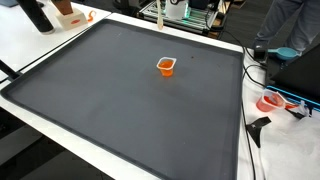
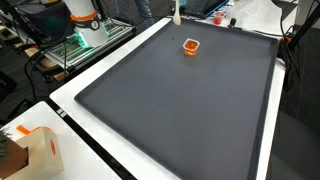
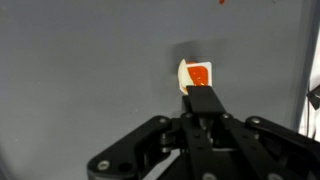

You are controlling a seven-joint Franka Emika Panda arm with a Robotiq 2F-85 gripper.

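A small white cup (image 1: pixel 166 66) with orange-red contents stands on the dark grey table toward the far side. The same cup shows in exterior view 2 and lies beyond my fingers in the wrist view. My gripper is shut; only its dark fingers and body show in the wrist view. A pale, narrow utensil, perhaps a spoon (image 2: pixel 177 12), hangs down at the top edge of exterior view 2, short of the cup. Its tip also seems to overlap the cup's left side in the wrist view. Its grip point is hidden.
The dark table (image 1: pixel 120 110) is otherwise broadly clear. Beyond its right side sits a red container (image 1: pixel 269 101), with cables nearby. Off the far left corner stand a brown pot (image 1: pixel 63 6) and light-coloured items.
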